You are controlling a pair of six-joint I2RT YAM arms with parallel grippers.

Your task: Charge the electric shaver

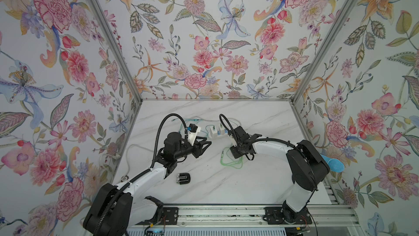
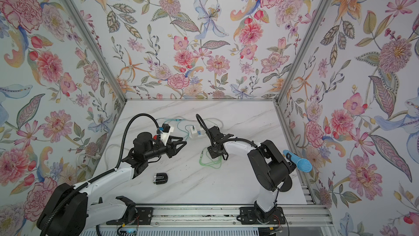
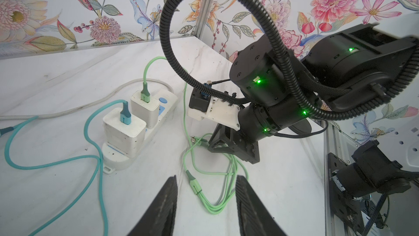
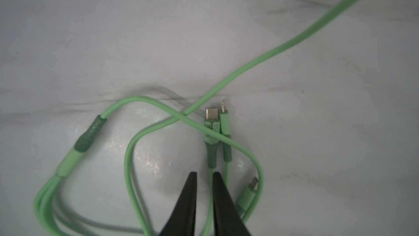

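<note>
A green cable (image 4: 279, 55) lies loosely looped on the table. It splits into three plug ends: a USB-C plug (image 4: 212, 127), a thin plug (image 4: 225, 124) beside it, and another plug (image 4: 246, 196) lower right. My right gripper is over this bundle, its fingers partly apart. The USB-C lead runs below between the fingertips, and I cannot tell whether they touch it. My left gripper hangs open and empty, left of the cable. A small black device, seemingly the shaver (image 1: 183, 178), lies at front left.
A white power strip (image 3: 168, 101) holds two white adapters, one with a green cable and one with a teal cable (image 3: 87, 188). At the right edge is a blue cylinder (image 2: 301, 163). The front middle of the table is clear.
</note>
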